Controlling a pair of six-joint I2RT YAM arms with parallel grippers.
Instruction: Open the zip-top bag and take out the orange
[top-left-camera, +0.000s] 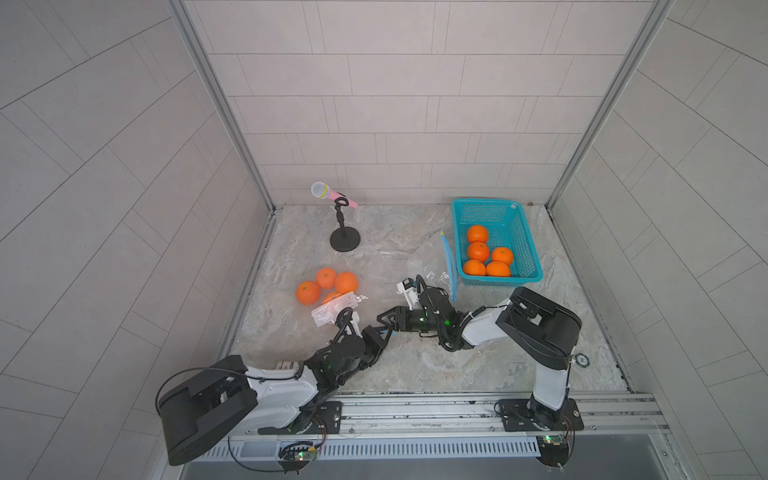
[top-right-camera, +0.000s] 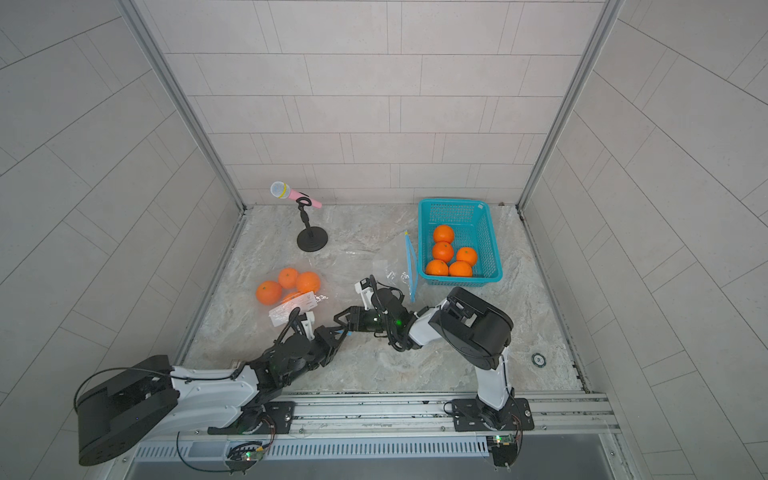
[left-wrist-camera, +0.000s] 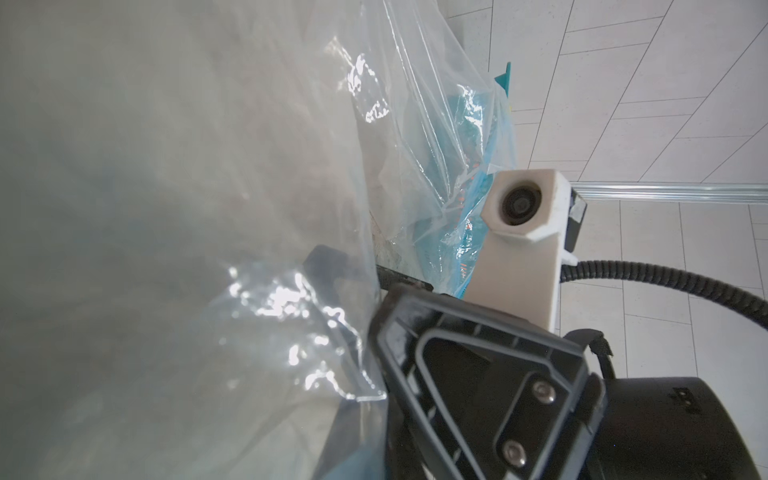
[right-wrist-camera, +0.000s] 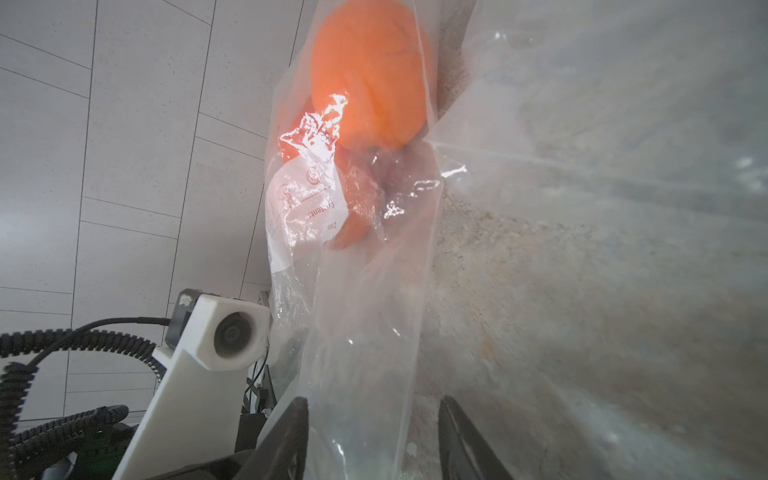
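A clear zip top bag (right-wrist-camera: 360, 296) with several oranges (top-left-camera: 308, 292) inside lies at the left of the table. A white label (top-left-camera: 334, 309) shows on its plastic near the oranges. My left gripper (top-left-camera: 387, 329) is shut on the bag's near edge, where a bit of blue shows at its tip. In the left wrist view, sheets of plastic (left-wrist-camera: 200, 200) cover most of the left side. Close by on the right, my right gripper stands open, its fingertips almost at the left one's. Plastic shows between its spread fingers, which are not closed on it.
To the right stands a teal basket (top-left-camera: 524, 240) holding several oranges. A flat empty bag with a blue zip strip (top-left-camera: 449, 268) lies left of it. At the back left a pink microphone (top-left-camera: 340, 197) sits on a black stand (top-left-camera: 345, 238).
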